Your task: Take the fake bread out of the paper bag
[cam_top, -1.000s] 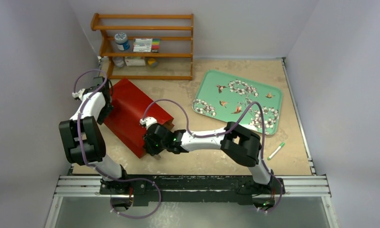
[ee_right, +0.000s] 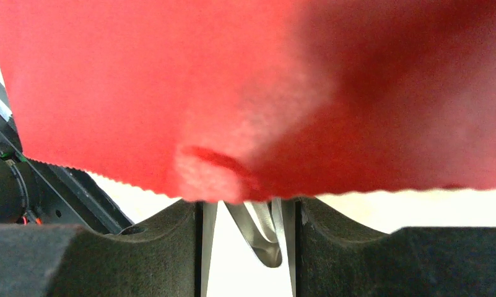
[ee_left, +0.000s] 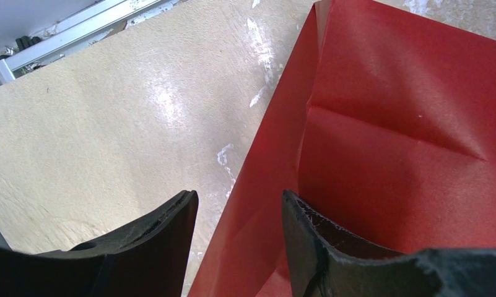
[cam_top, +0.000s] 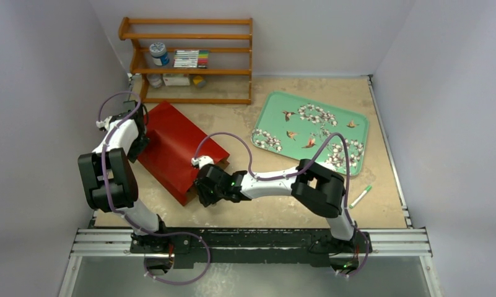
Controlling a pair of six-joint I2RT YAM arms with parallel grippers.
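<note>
The red paper bag (cam_top: 171, 139) lies slanted on the table's left side, its mouth toward the lower right. My left gripper (cam_top: 143, 143) is open at its upper left side. In the left wrist view, the folded side of the bag (ee_left: 257, 185) runs between and beneath the parted fingers. At the mouth is my right gripper (cam_top: 203, 197). Its fingers (ee_right: 183, 247) stand apart, open, with their tips hidden beneath the bag's jagged rim (ee_right: 220, 197). A shiny metal piece (ee_right: 264, 244) shows in that gap; whether either finger touches it, I cannot tell. No bread shows.
A green tray (cam_top: 276, 111) with flowers lies to the right. Near it is a green marker (cam_top: 360, 196). The wooden rack (cam_top: 189, 71) holds jars and pens behind the bag. Bare table lies between bag and tray.
My right gripper has shifted slightly right and down, and the bag's mouth end has moved slightly right. The left arm has barely moved.
</note>
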